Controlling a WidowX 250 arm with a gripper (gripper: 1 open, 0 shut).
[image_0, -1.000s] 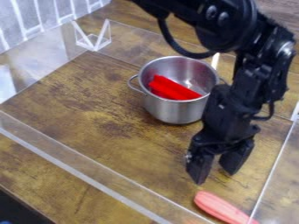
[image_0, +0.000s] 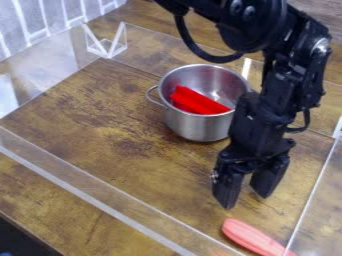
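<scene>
The black gripper (image_0: 246, 188) hangs low over the wooden table at the right, its fingers apart and nothing seen between them. Below it, near the front edge of the view, lies a long pink object (image_0: 254, 238). Behind and left of the gripper stands a steel pot (image_0: 197, 124) with red objects (image_0: 194, 100) inside, its right side partly hidden by the arm.
Clear walls border the wooden work area (image_0: 94, 140), whose left and middle are free. A white grated panel (image_0: 34, 20) and a white bracket (image_0: 106, 40) are at the back left.
</scene>
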